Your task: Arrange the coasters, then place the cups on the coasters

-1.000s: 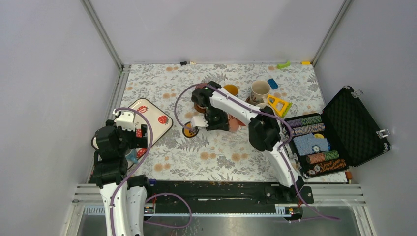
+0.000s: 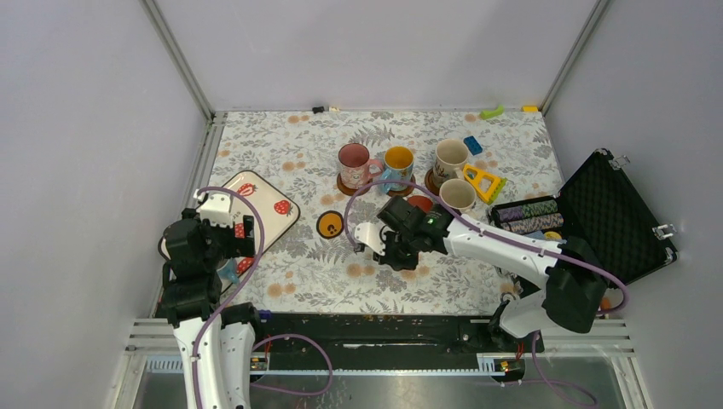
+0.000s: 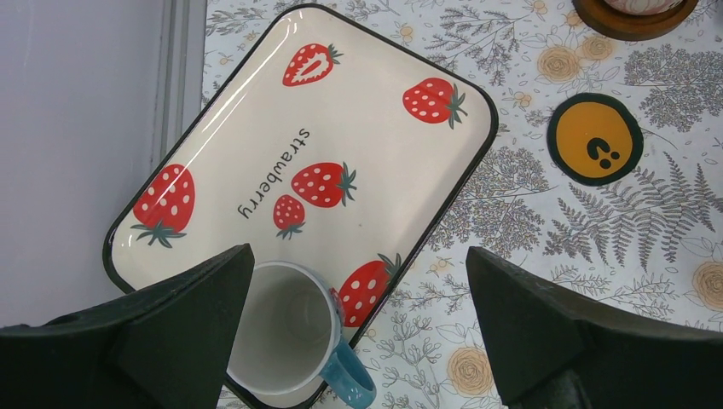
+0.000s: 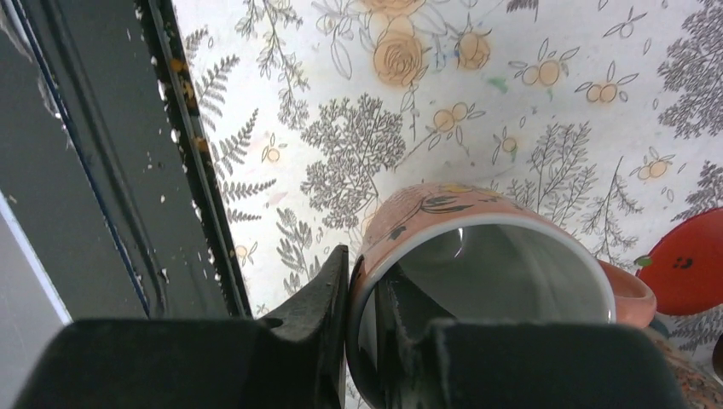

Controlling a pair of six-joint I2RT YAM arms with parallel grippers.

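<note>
In the right wrist view, my right gripper is shut on the rim of a pink cup point(image 4: 435, 198), one finger inside its wall and one outside. The cup's opening faces the camera, and its handle points toward a red coaster point(image 4: 689, 262). From above, the red coaster point(image 2: 419, 203) shows beside the right arm, while the arm mostly hides the held cup. My left gripper stands open over the strawberry tray point(image 3: 384, 128). A white cup point(image 3: 286, 328) with a blue handle sits below and between its fingers. The yellow-and-black coaster point(image 2: 330, 224) lies bare.
A pink mug point(image 2: 354, 162), a yellow-lined mug point(image 2: 398, 160) and a white mug point(image 2: 450, 158) stand at the back on coasters. Another pale mug point(image 2: 458, 194) and a yellow tool point(image 2: 482, 182) are nearby. An open black case point(image 2: 610, 217) lies right. The front middle is clear.
The right arm has swung toward the table's front, carrying the pink cup away from the back mugs. It now covers much of the case. The left arm has stayed still.
</note>
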